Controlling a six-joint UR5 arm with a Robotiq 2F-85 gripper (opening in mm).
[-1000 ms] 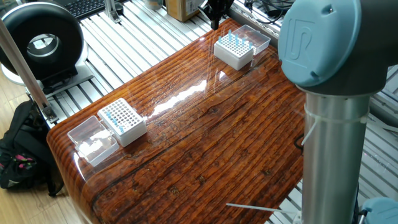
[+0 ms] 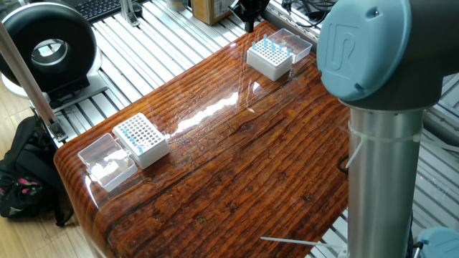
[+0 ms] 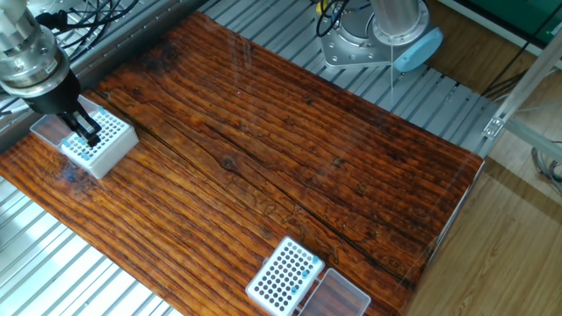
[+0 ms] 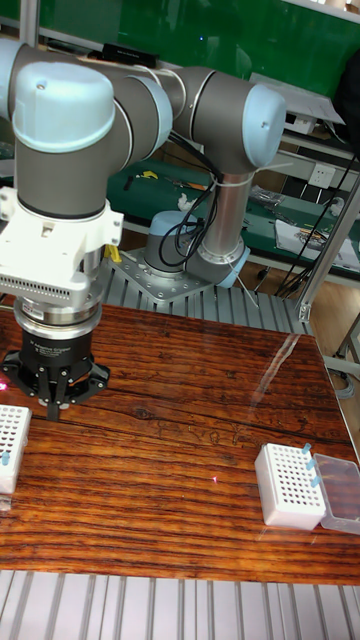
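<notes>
Two white tip racks with rows of holes lie on the wooden board. One rack (image 2: pixel 269 62) at the far end holds several blue tips standing upright. The other rack (image 2: pixel 141 141) sits at the opposite end with a few blue tips along one side. My black gripper (image 3: pixel 95 136) points down and, in exterior view 2, overlaps the first rack. In exterior view 3 the gripper (image 4: pixel 53 414) appears beside that rack (image 4: pixel 11 443), which is cut by the left edge. No tip shows clearly between the fingers, and their spacing is hard to judge.
Each rack has a clear open lid, one lid (image 2: pixel 292 43) at the far end and another lid (image 2: pixel 107 161) at the near end. The glossy wooden board (image 3: pixel 255 149) is bare between the racks. Slatted metal decking (image 4: pixel 213 608) surrounds it.
The arm's blue joint cover has shifted slightly left in exterior view 1, and the gripper at the top edge has moved a little. Racks, lids and visible tips look unmoved.
</notes>
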